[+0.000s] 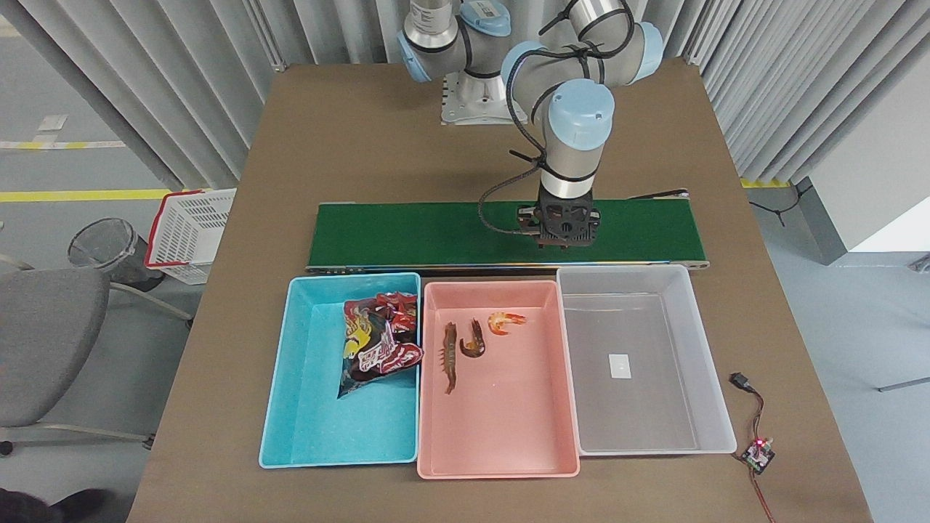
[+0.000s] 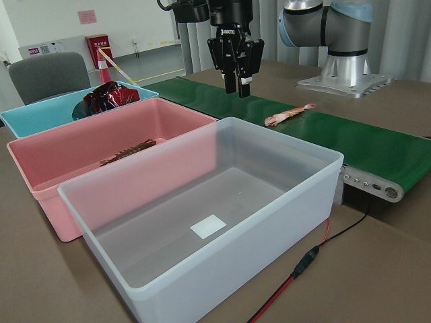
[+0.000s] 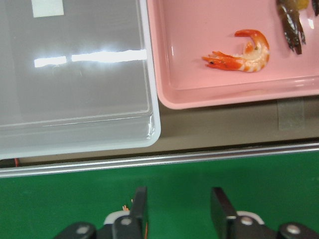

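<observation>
My gripper [image 2: 237, 84] hangs above the green conveyor [image 1: 392, 235], fingers apart in the wrist view [image 3: 177, 209]. An orange-white shrimp [image 2: 286, 114] lies on the belt, mostly hidden under the gripper in the front and wrist views. The pink tray [image 1: 497, 427] holds a curled orange shrimp [image 1: 506, 321], a dark curled shrimp [image 1: 473, 347] and a long brown shrimp [image 1: 450, 357].
A cyan tray [image 1: 314, 427] with a dark red snack bag [image 1: 379, 349] stands left of the pink tray; an empty translucent tray [image 1: 645, 392] stands right. A small circuit board with cables [image 1: 757, 453] lies at the table's right.
</observation>
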